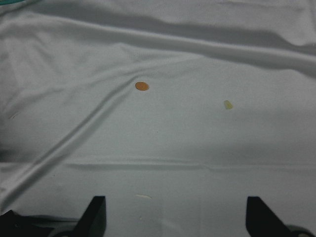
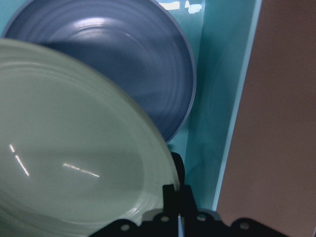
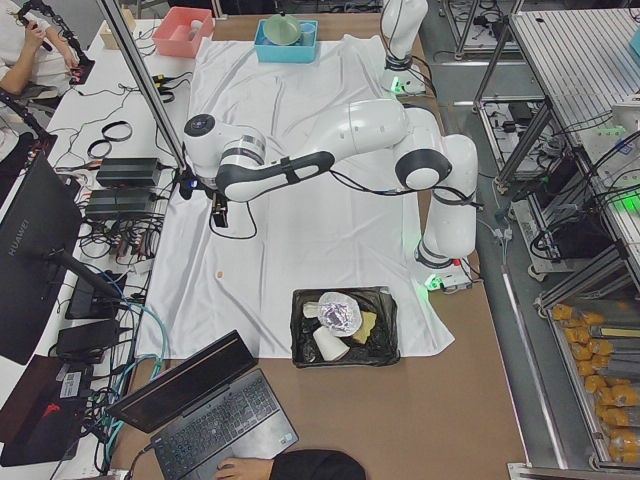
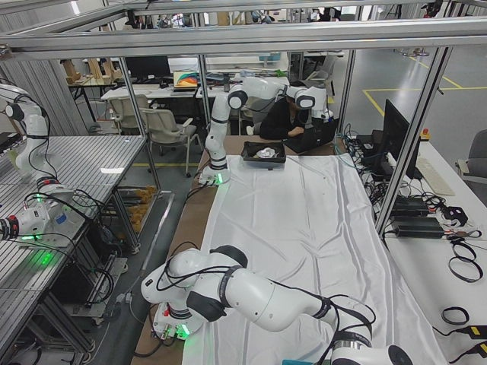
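Observation:
A pale green plate [image 2: 74,143] fills the lower left of the right wrist view, over a blue bowl [image 2: 108,59] in a teal bin [image 3: 270,52]. My right gripper is shut on the green plate's rim. My left gripper hangs over the white cloth [image 1: 187,133] with its fingers wide apart and nothing between them; a small orange spot [image 1: 141,86] and a small yellowish bit [image 1: 228,104] lie below it.
A black tray [image 3: 383,350] with a foil-covered item, a white piece and a sponge sits at the near edge, beside an open laptop [image 3: 215,425]. A red bin [image 3: 185,30] stands on the side table. The cloth's middle is clear.

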